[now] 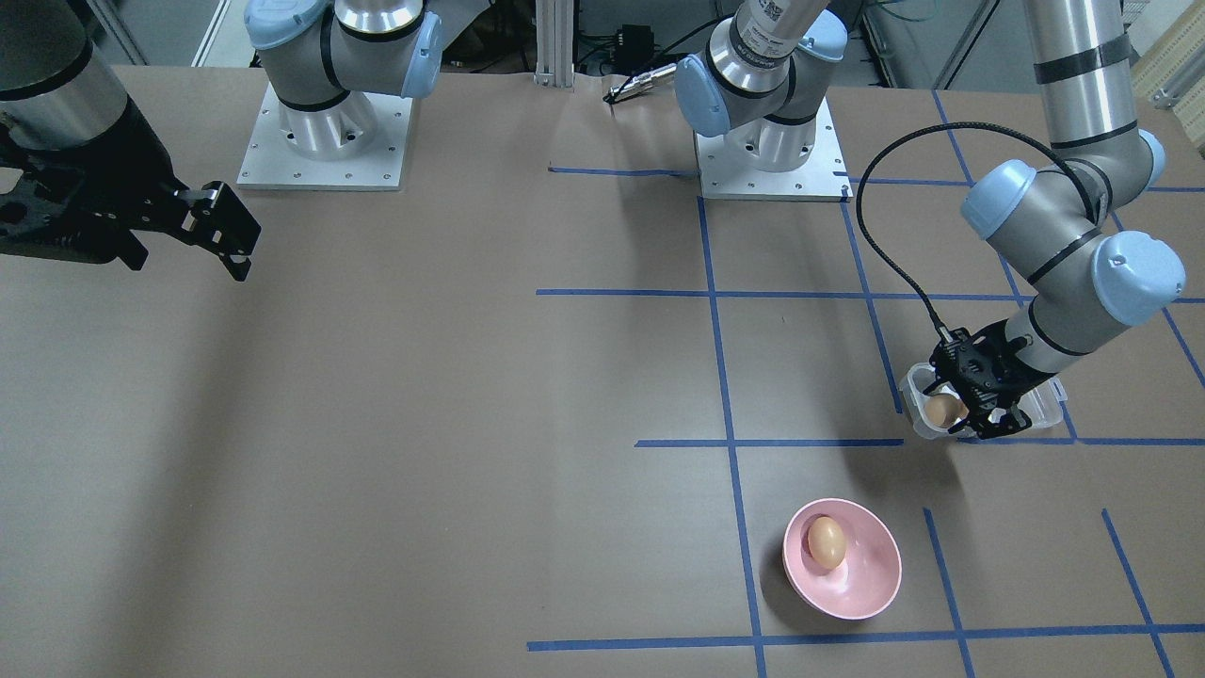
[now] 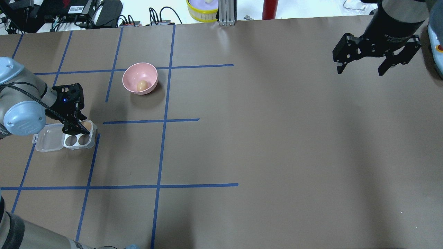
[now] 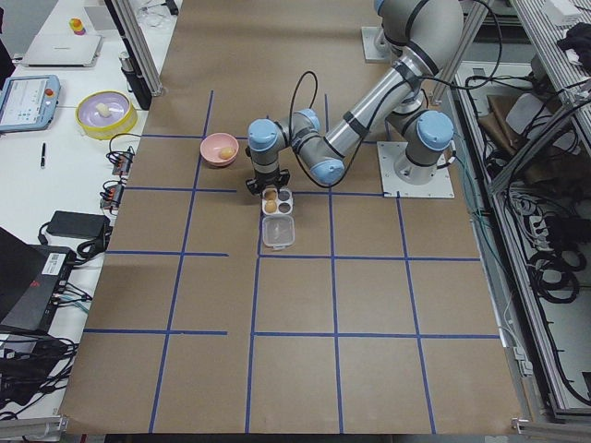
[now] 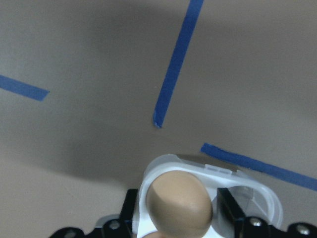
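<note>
My gripper is low over a small white egg holder (image 1: 917,384) inside a clear plastic box with its lid (image 2: 50,138) folded open. In the left wrist view an egg (image 4: 176,198) in the holder sits between the black fingers; whether they touch or grip it I cannot tell. A second egg shows partly below it, and empty cups show in the top view. A pink bowl (image 1: 859,576) with one egg (image 1: 826,542) lies on the table apart from the box.
Blue tape lines grid the table. Another arm with a black gripper (image 2: 373,54) hangs at the far side, and further arm bases stand at the edges. The middle of the table (image 2: 290,145) is clear.
</note>
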